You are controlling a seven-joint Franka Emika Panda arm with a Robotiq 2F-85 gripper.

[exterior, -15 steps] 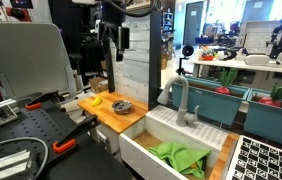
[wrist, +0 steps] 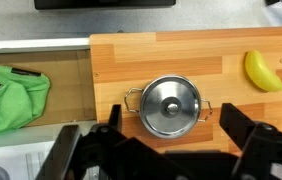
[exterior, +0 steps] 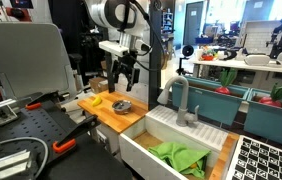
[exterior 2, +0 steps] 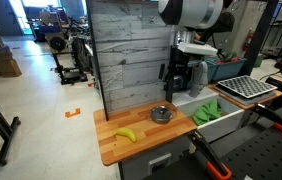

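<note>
Above the wooden counter, my gripper (exterior: 124, 76) stands open and empty. Below it is a metal pot (wrist: 170, 107) with a lid, a round knob and two wire side handles. In the wrist view the pot lies between my two dark fingers, lower down and not touched as far as I can see. A yellow banana (wrist: 264, 72) rests on the same counter, off to one side of the pot. Inside the white sink basin a crumpled green cloth (exterior: 179, 156) lies on the bottom.
A grey faucet (exterior: 180, 97) rises behind the sink (exterior: 144, 152). Beyond it stand blue planters (exterior: 217, 105) with toy vegetables. The dish rack (exterior: 264, 160) is at the right. A grey plank wall (exterior 2: 131, 65) backs the counter (exterior 2: 116, 128), which is bare around the pot and banana.
My gripper has travelled rightward and somewhat down in the exterior view, coming over the pot area. It stays empty. Pot, banana and cloth are where they were.
</note>
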